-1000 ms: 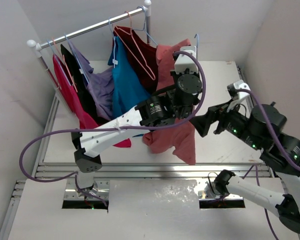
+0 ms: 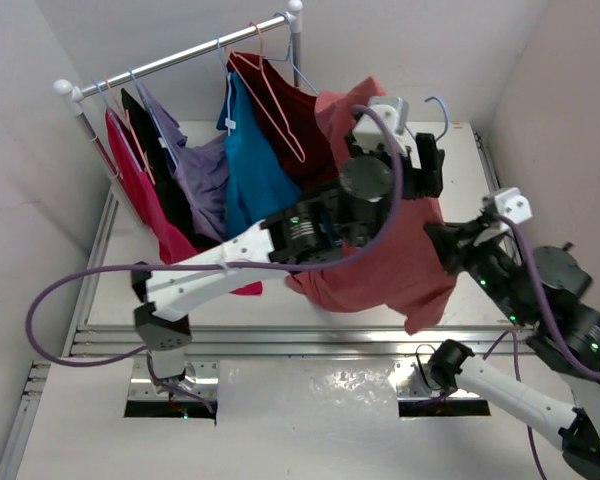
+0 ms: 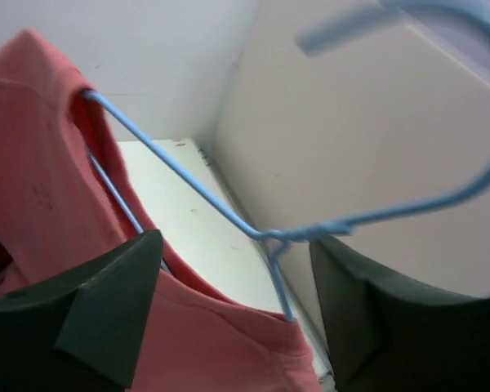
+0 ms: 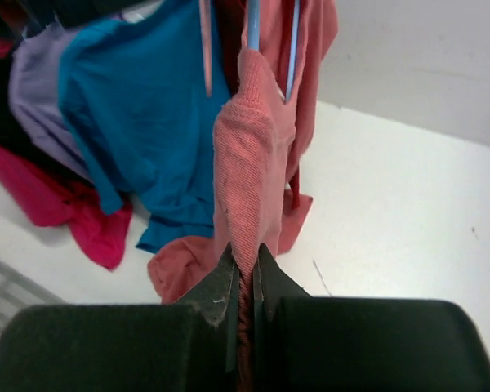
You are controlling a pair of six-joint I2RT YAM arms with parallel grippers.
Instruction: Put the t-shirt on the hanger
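The salmon-pink t-shirt [image 2: 395,265] hangs in front of the rack's right end, over a light blue hanger [image 3: 180,175] whose hook [image 2: 439,112] leans right. In the left wrist view, one hanger arm enters the cloth at upper left, and the shorter-looking right arm dips into the collar. My left gripper has its fingers apart below the hook's base, neither pressing on the hanger. My right gripper is shut on a gathered fold of the shirt, right of the hanger, pulling it taut. The hanger's lower parts are hidden by cloth.
The rack's rail [image 2: 185,57] carries several garments, among them a blue shirt [image 2: 255,170] and a dark red one [image 2: 295,130], close to the left arm. An empty pink hanger [image 2: 280,115] hangs there too. White floor lies clear at right.
The right gripper came left to the shirt, closed on it, and moved back right, drawing the cloth along. The hanger hook shifted right and tilted. The left gripper moved slightly right.
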